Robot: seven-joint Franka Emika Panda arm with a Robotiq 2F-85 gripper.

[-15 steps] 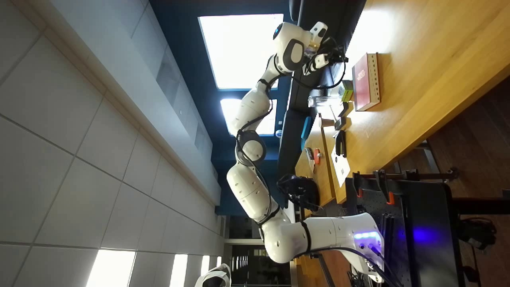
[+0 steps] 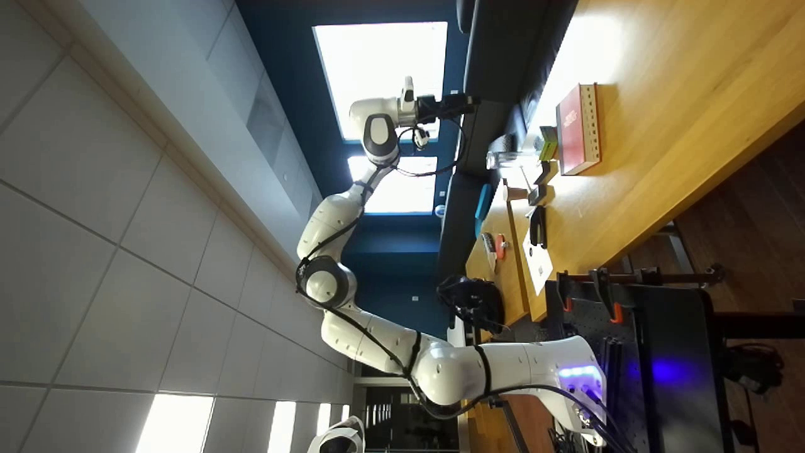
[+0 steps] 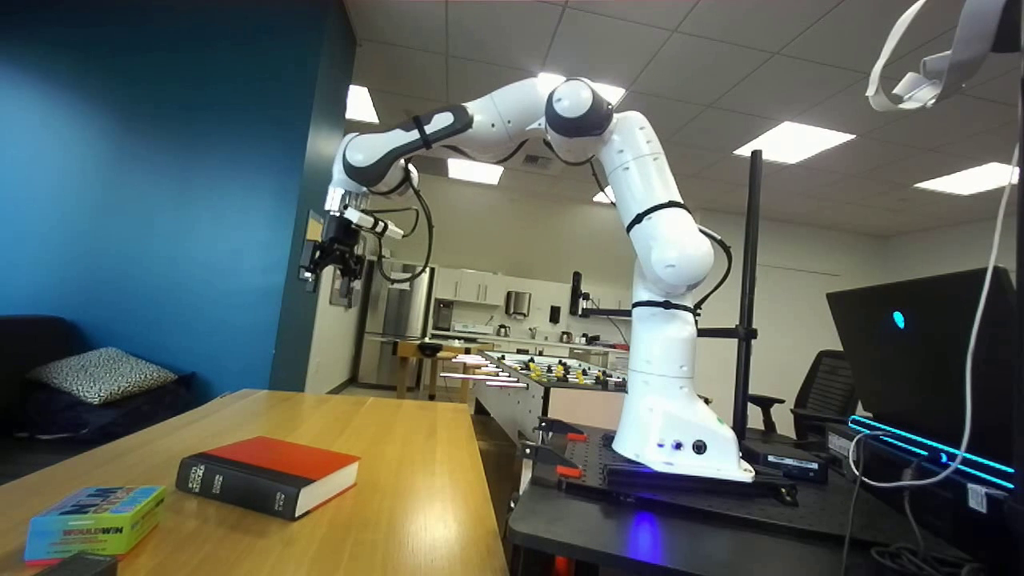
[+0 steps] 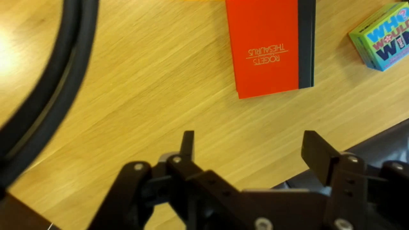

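High over the wooden table hangs my gripper (image 3: pixel 328 280), well above everything on it. The fingers (image 4: pixel 188 145) stand widely apart in the wrist view, and only bare tabletop shows in the gap between them. A red thesaurus (image 4: pixel 264 49) with a black spine lies flat on the table, ahead of the fingers and apart from them. Beside it, past the spine, sits a small colourful "Who Would Win" box (image 4: pixel 383 38). In exterior view 2 the thesaurus (image 3: pixel 274 470) lies to the right of the box (image 3: pixel 94 523).
Exterior view 1 is turned sideways. Past the box, small dark items (image 2: pixel 537 195), a black object (image 2: pixel 538 226) and a white sheet (image 2: pixel 537 260) lie on the table (image 2: pixel 702 90). Much of the tabletop by the thesaurus is clear. A cable loop (image 4: pixel 50 88) hangs by the wrist camera.
The arm has risen, carrying the gripper up and away from the table, and the wrist has turned. The thesaurus, the box and the other table items have stayed put.
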